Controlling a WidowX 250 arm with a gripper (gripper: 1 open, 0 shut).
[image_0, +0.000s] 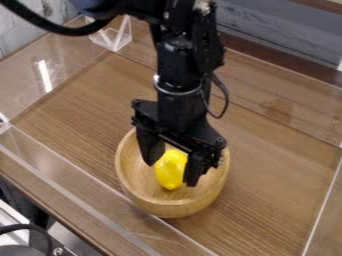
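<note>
My black gripper (173, 154) is open and lowered into a round wooden bowl (140, 187) near the middle front of the camera view. A yellow object (171, 172) lies in the bowl between and just below the fingers, partly hidden by them. Whether the fingers touch it is not clear.
The wooden table (274, 180) has free room right of the bowl and to its left. A clear plastic item (110, 32) stands at the top left. A table edge runs along the lower left, with dark cables beyond it.
</note>
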